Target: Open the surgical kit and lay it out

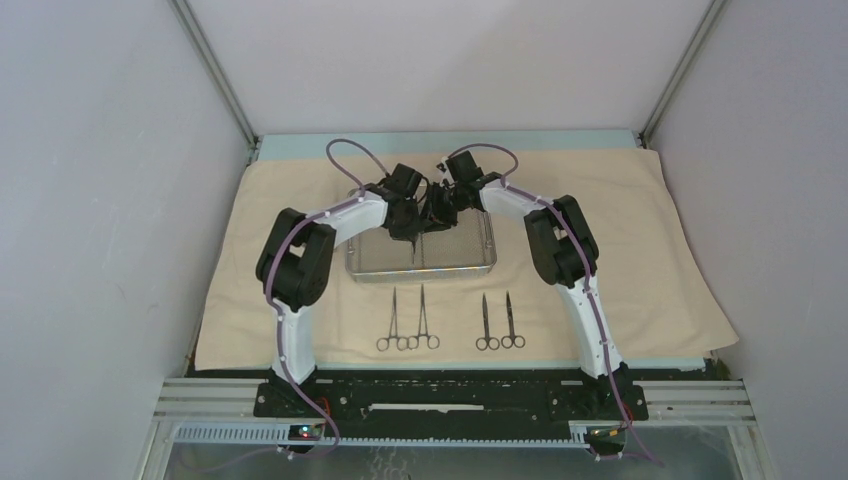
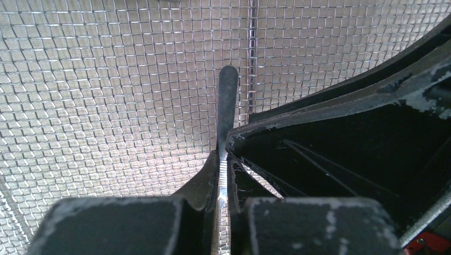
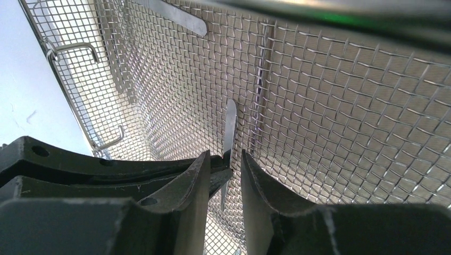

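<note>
A thin, flat metal instrument (image 2: 227,95) with a rounded end shows over the wire-mesh tray (image 1: 370,262). In the left wrist view it runs down between the close fingertips of my left gripper; whether they grip it or only surround it cannot be told. My right gripper stands part open, a gap left on both sides of the same instrument (image 3: 230,122). Its dark finger (image 2: 319,143) comes in beside the instrument from the right in the left wrist view. From above, both grippers meet over the tray's middle and mostly hide the instrument.
Two clamps (image 1: 423,318) and two pairs of scissors (image 1: 509,325) lie on the beige cloth (image 1: 640,260) in front of the tray. Another flat handle (image 3: 186,20) rests on the mesh. Cloth to the far left and right is bare.
</note>
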